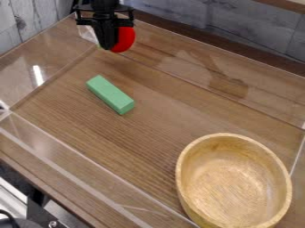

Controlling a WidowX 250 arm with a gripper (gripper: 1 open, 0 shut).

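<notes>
My gripper [105,32], dark, is at the top left of the camera view, at the back of the table. A red rounded object [120,39] is at the gripper, partly behind its dark fingers. Whether the fingers hold it or only touch it I cannot tell. Something pale and translucent shows just left of the gripper.
A green bar [110,94] lies on the wooden table [191,107] in the left middle. A large tan bowl [233,181] stands at the front right. The middle and back right of the table are clear.
</notes>
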